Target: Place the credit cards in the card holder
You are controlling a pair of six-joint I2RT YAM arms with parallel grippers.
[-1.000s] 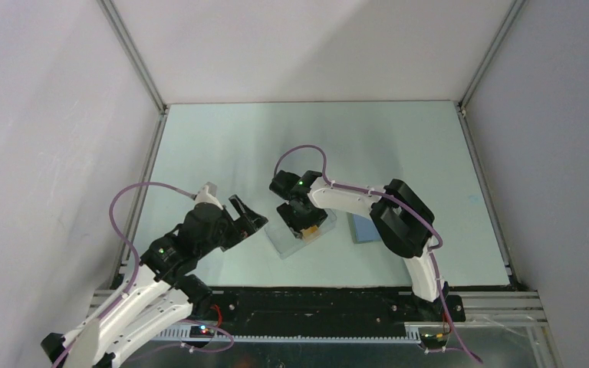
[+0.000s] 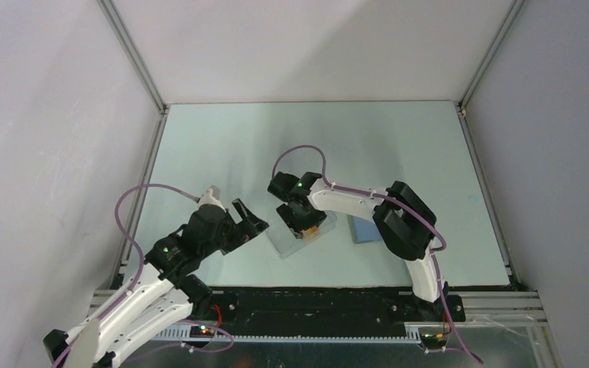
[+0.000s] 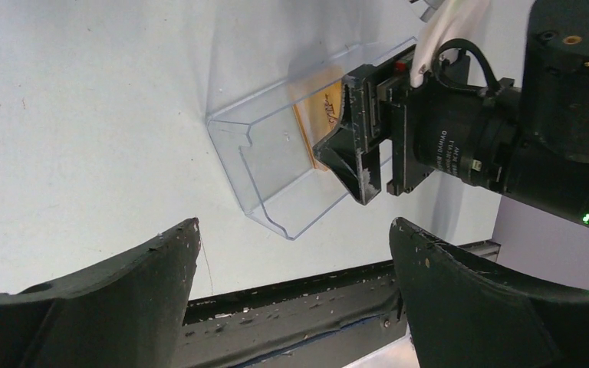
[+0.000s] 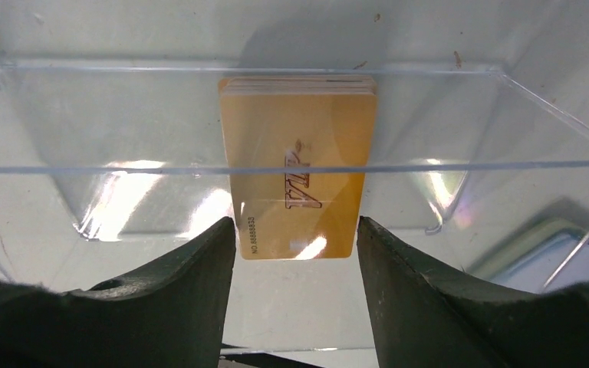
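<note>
A stack of gold cards (image 4: pixel 301 138) stands on edge inside the clear box (image 4: pixel 153 170), around its middle, leaning against its wall. My right gripper is part open over the box, its fingertips on either side of the cards' near end; whether they touch is hard to tell. The left wrist view shows the same gold cards (image 3: pixel 320 115) in the clear box (image 3: pixel 264 211), partly covered by the right gripper's fingers (image 3: pixel 353 146). To the left of the box, my left gripper is open with nothing between its fingers. No second group of cards shows.
A blue item (image 2: pixel 366 229) lies on the table right of the box, partly beneath the right arm. The table's back half (image 2: pixel 222 134) is clear. A black rail (image 2: pixel 314 310) runs along the front edge.
Both arms hold nearly the same places. The right arm has shifted only very slightly over the box; the left gripper stays open.
</note>
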